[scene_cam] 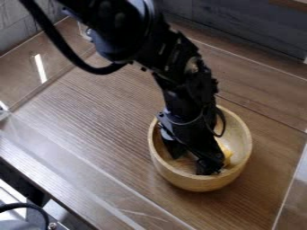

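Note:
A round wooden bowl (pixel 188 179) stands on the wood-patterned table. My black gripper (pixel 189 157) reaches down inside it from above, its fingers spread open. A small yellow object (pixel 227 154) shows at the right inside the bowl, partly hidden behind the gripper, so I cannot tell what it is.
The table (pixel 84 126) is clear to the left of the bowl, with clear strips along its edges. A dark wall runs along the back. At the lower left, beyond the table's edge, is a white area with a black cable.

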